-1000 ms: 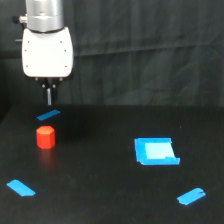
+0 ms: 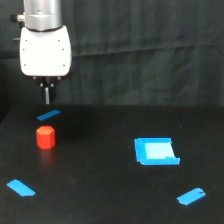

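Observation:
A small red block [image 2: 45,137] stands on the black table at the left in the camera view. Above and slightly behind it hangs my gripper [image 2: 47,99], pointing down from a white hand, with clear space between its tips and the block. The fingers look narrow and close together, too small to tell whether they are open or shut. I see no object hanging from them. Toward the right, blue tape [image 2: 142,158] frames a light square [image 2: 159,151] on the table, with nothing standing on it.
Blue tape strips lie behind the block [image 2: 48,115], at the front left [image 2: 20,188] and at the front right [image 2: 191,196]. A dark curtain [image 2: 140,50] closes off the back. The table's middle is bare.
My gripper has shifted very slightly to the left. The red block and the tape marks have stayed in place.

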